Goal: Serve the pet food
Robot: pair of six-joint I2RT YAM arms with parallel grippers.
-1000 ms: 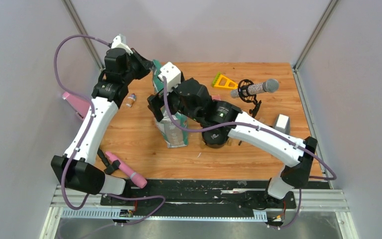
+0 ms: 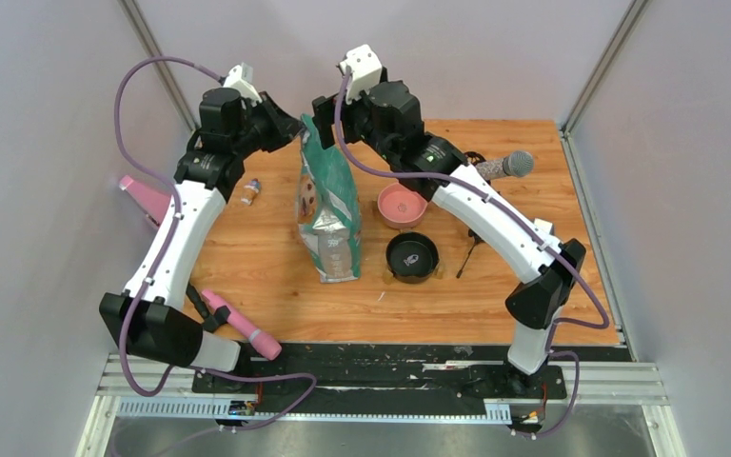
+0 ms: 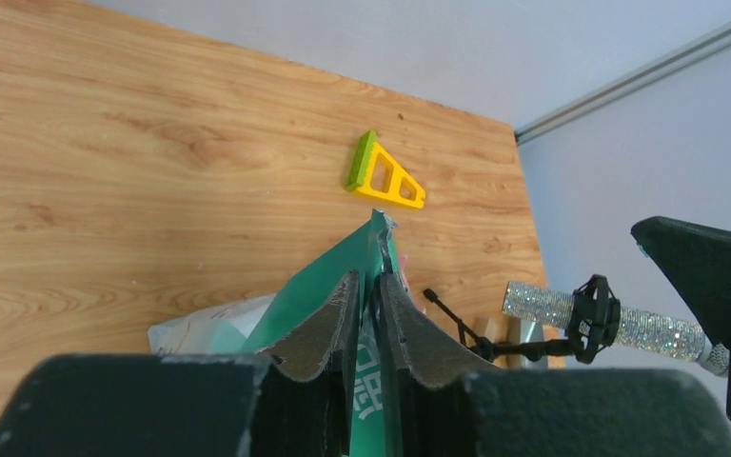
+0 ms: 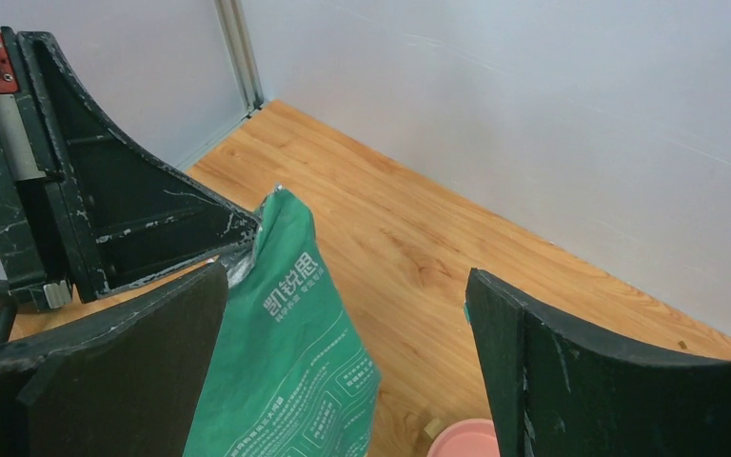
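Note:
A teal pet food bag [image 2: 328,214] stands upright in the middle of the table. My left gripper is at the bag's top, with the crimped edge between or just at its close-set fingertips; whether it grips is unclear. My right gripper is open around the upper part of the bag in its wrist view, above and right of it in the top view. A pink bowl [image 2: 402,211] and a black bowl [image 2: 412,250] sit right of the bag.
A microphone [image 2: 506,164] on a stand is at the back right, and a yellow triangle [image 3: 385,171] lies behind the bag. A pink cylinder [image 2: 257,333] lies front left, a small bottle [image 2: 249,191] left of the bag.
My right arm has swung up and back from in front of the bag to near its top. My left gripper and the bag top have shifted slightly rightward.

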